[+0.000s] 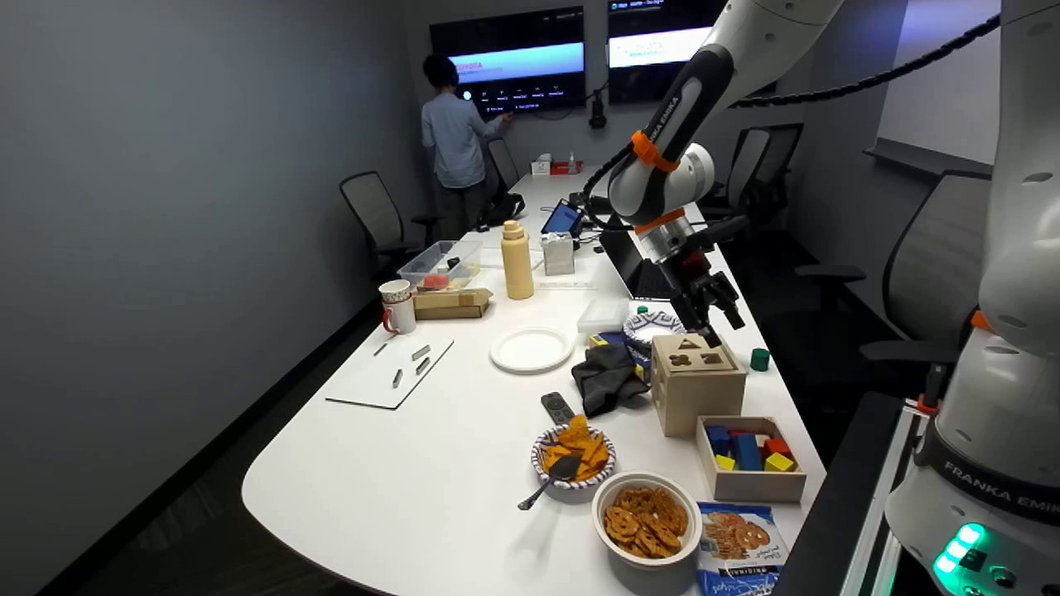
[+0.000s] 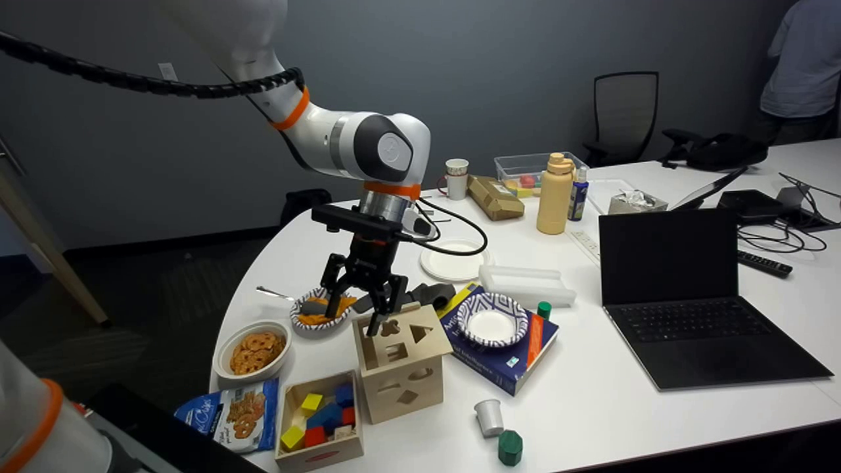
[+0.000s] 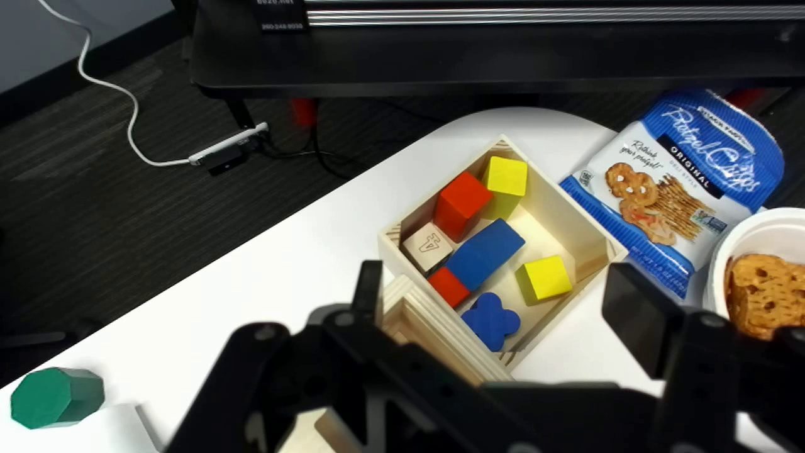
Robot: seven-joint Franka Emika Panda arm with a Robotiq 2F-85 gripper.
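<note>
My gripper (image 2: 356, 322) stands open above the wooden shape-sorter box (image 2: 408, 386), its fingers wide apart with nothing between them. Cut-out holes show in the sorter's top and side. Beside the sorter is an open wooden tray (image 3: 555, 328) with several coloured blocks. Among these are a blue flower-shaped block (image 3: 491, 321), a blue rectangular block (image 3: 485, 253), a red block (image 3: 461, 204) and two yellow blocks, one of them a yellow cube (image 3: 544, 279). A green block (image 2: 510, 447) lies alone on the table. In the wrist view, my gripper covers much of the sorter.
A pretzel bag (image 1: 743, 548), a pretzel bowl (image 1: 646, 518) and a chip bowl (image 1: 573, 454) crowd the near side. Behind the sorter lie a dark cloth (image 1: 606, 378) and a blue book box (image 2: 512, 361). A small cup (image 2: 489, 417) lies near the green block. The table's front left is clear.
</note>
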